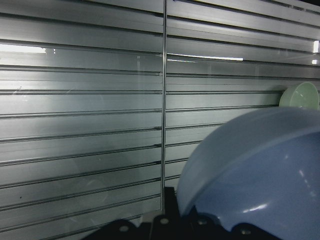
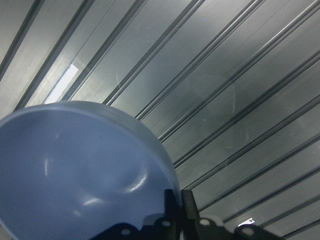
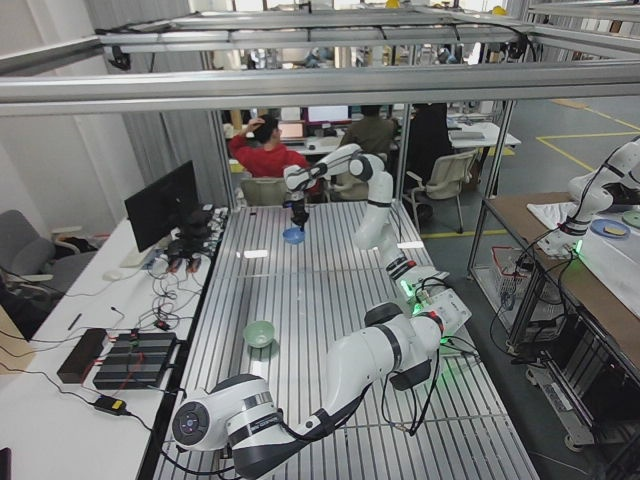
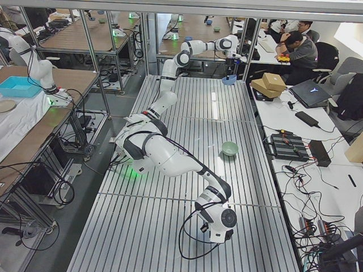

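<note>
In the left wrist view, my left gripper is shut on the rim of a blue bowl point(image 1: 255, 185), which fills the lower right. The right wrist view shows my right gripper shut on the rim of another blue bowl point(image 2: 85, 165). Each outside camera shows a blue bowl at the far arm's gripper, low at the table's end point(image 3: 294, 236) point(image 4: 229, 80); the near arm's bowl is hidden behind its wrist. A pale green bowl point(image 3: 259, 334) stands apart from both, mid-table along one side.
The slatted metal table point(image 4: 170, 226) is otherwise mostly clear. A white desk with a monitor point(image 3: 160, 205), boxes and cables runs alongside it. Metal frame bars pass overhead, and both arm bases share the other long side.
</note>
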